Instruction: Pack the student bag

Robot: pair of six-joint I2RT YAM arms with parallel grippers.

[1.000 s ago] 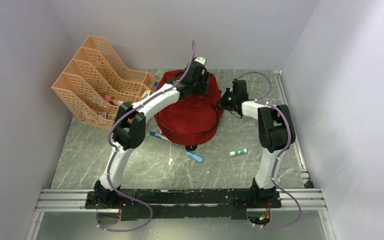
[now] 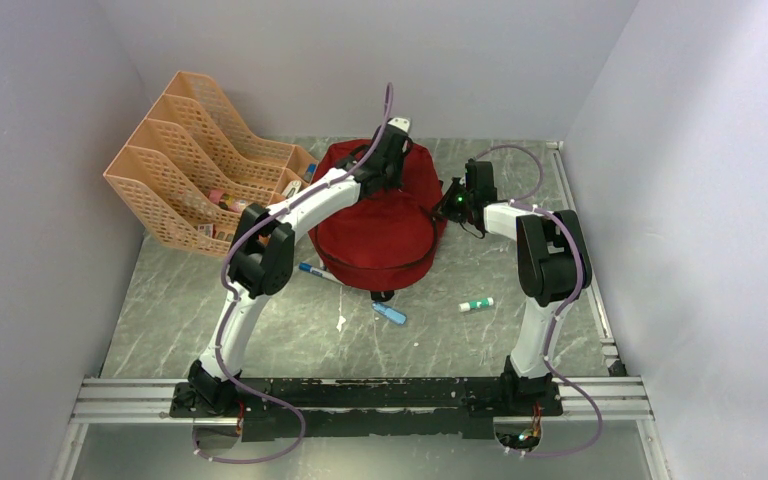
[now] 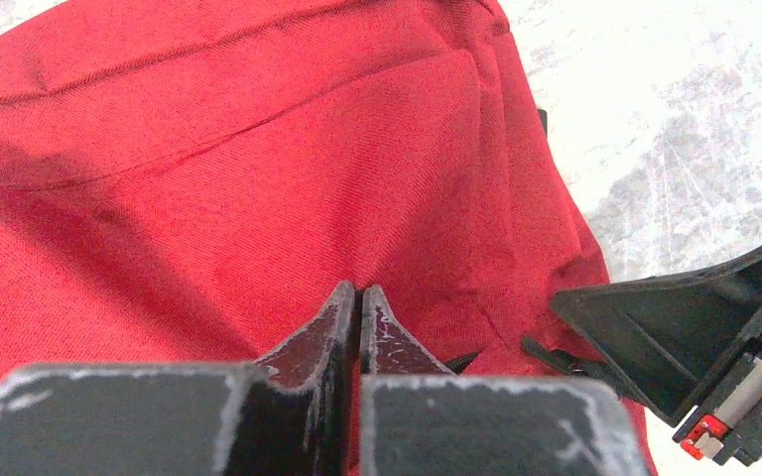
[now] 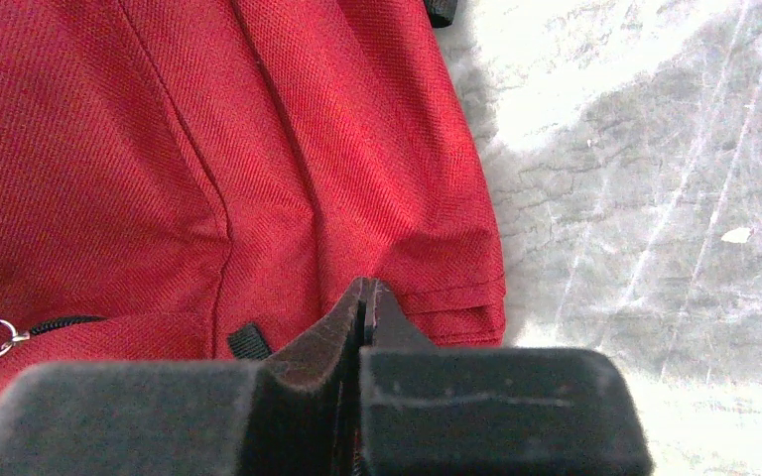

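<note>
The red bag [image 2: 375, 235] lies in the middle of the table, its black zipper curving along the front of the main panel. Over its back part, my left gripper [image 2: 399, 185] is shut with its fingertips at a fold of red cloth [image 3: 412, 188]. At the bag's right side my right gripper [image 2: 438, 213] is shut as well. Its tips touch the cloth beside a hem [image 4: 456, 297]; whether cloth is pinched there is hidden. A blue bottle-like item [image 2: 390, 313], a green-and-white glue stick [image 2: 477, 304] and a blue-and-white marker [image 2: 320, 272] lie on the table.
A tan tiered organizer [image 2: 175, 125] stands at the back left, close to the bag, with several small items in its lower bins. The grey tabletop [image 2: 530, 330] is mostly clear at the front and right. Walls enclose the back and sides.
My left gripper's fingers, apart over the bag a second ago, have closed at the red cloth. The right arm and the loose items have stayed in place.
</note>
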